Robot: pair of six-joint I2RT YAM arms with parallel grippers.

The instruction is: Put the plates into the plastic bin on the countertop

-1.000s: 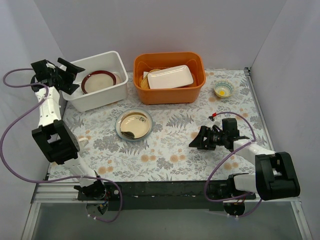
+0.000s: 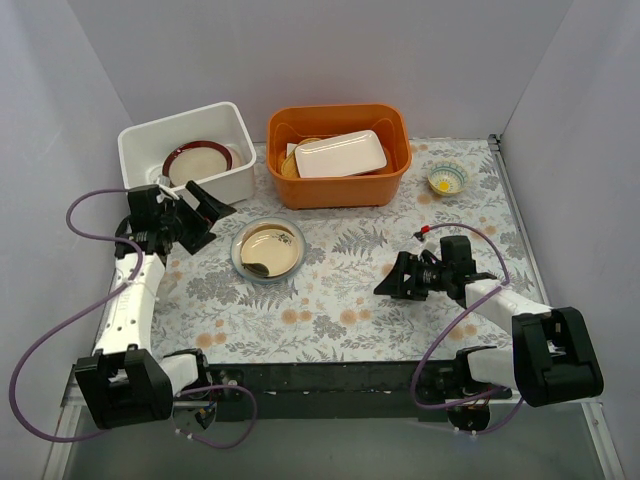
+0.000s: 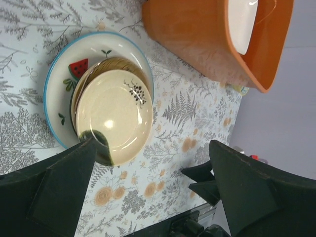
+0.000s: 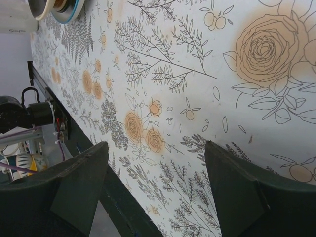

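A small stack of cream plates (image 3: 116,113) rests inside a larger white plate with a blue rim (image 3: 55,94) on the patterned countertop; from above, the stack (image 2: 270,249) lies left of centre. My left gripper (image 2: 222,213) hangs open up and to the left of it, nothing between its fingers. At the back left, the white plastic bin (image 2: 215,194) holds a plate with a dark red rim (image 2: 197,163). The orange plastic bin (image 2: 340,192) beside it contains a white rectangular tray (image 2: 342,155) and yellowish dishes. Low over bare countertop at right, my right gripper (image 2: 388,288) is open and empty.
A small patterned bowl (image 2: 447,178) sits at the back right. Pale cups (image 2: 167,284) stand near the left edge, partly behind the left arm. The middle of the countertop (image 2: 350,260) is free.
My left gripper has swung from over the white bin's left side toward the right and front, nearer the plate stack. The right arm is nearly still. Plates and bins have stayed put.
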